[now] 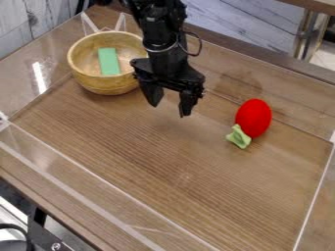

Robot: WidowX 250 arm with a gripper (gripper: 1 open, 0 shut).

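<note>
My black gripper [170, 93] hangs over the upper middle of the wooden table, open, its fingers pointing down beside the wooden bowl [101, 44]. A green block [109, 61] sits inside the bowl at the upper left. To the right of the gripper, a red oval object [254, 117] rests on the table, with a small pale green piece [238, 136] just below its lower left.
The lower half of the table [157, 186] is clear. A wooden ledge [311, 6] shows at the top right corner, and a dark cable or part lies at the lower left corner.
</note>
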